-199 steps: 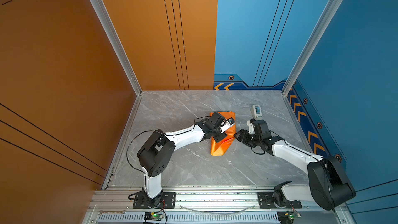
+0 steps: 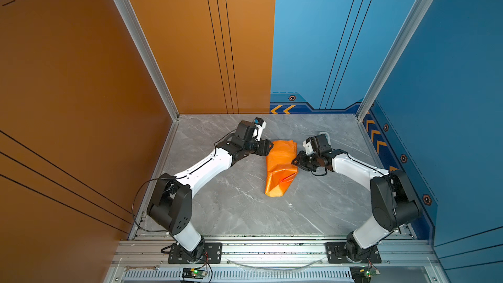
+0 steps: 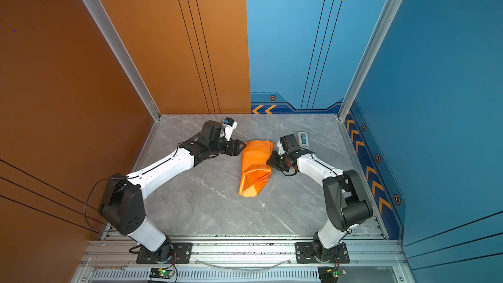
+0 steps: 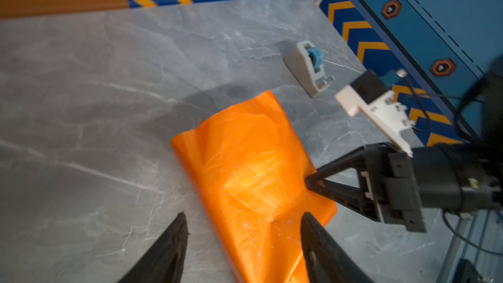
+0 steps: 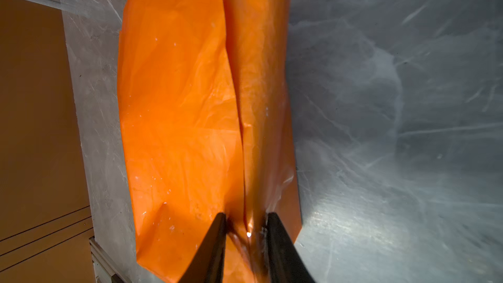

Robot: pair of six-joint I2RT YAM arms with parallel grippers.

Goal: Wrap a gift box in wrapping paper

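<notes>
The gift box lies on the table wrapped in orange paper, with a folded flap pointing toward the front edge. My left gripper hovers at the package's far left side, open; in the left wrist view its fingers are wide apart and touch nothing visible. At the package's right side is my right gripper. Its fingertips are close together along the paper's right long edge, where one layer overlaps another. Whether they pinch the paper cannot be told. The box itself is hidden.
A tape dispenser with a blue roll stands behind the right arm, near the back right. Bare grey table surrounds the package on the left and in front. Walls close off the sides and back.
My left gripper has lifted off the package's middle and swung back and left, uncovering the paper. Earlier, my right gripper moved up and left to the package's right edge; lately it moved about 5 cm toward the back.
</notes>
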